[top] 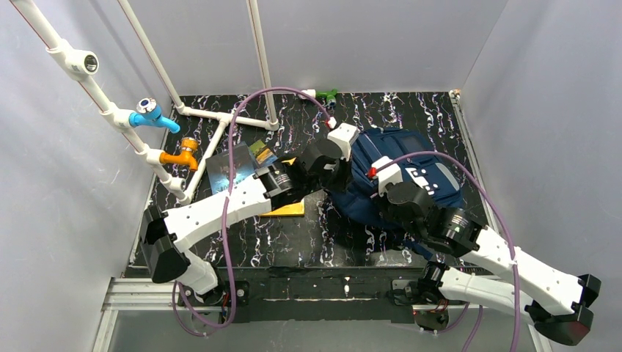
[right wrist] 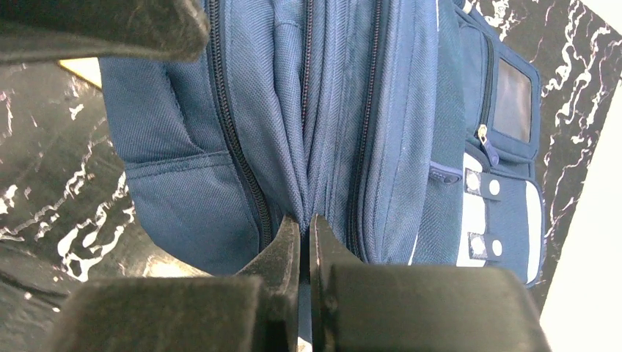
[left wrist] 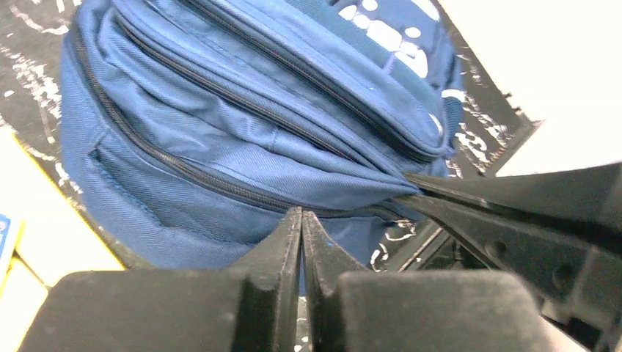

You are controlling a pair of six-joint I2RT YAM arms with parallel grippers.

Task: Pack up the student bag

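The dark blue bag (top: 367, 198) lies on the right half of the table, its long zips facing up in the left wrist view. My right gripper is shut on a fold of the bag's fabric (right wrist: 293, 161); from the left wrist its dark fingers (left wrist: 513, 213) pinch that fold. Over the bag's left part, my left gripper is shut, with nothing showing between its fingertips. A dark book (top: 229, 172), a smaller book (top: 262, 152) and a yellow book (top: 292, 210) lie left of the bag, partly behind my left arm.
White pipes (top: 220, 117) with a blue tap (top: 152, 116) and an orange tap (top: 181, 154) stand at the left. A green fitting (top: 327, 95) lies at the back edge. Black marbled table (top: 293, 246) is bare in front of the books.
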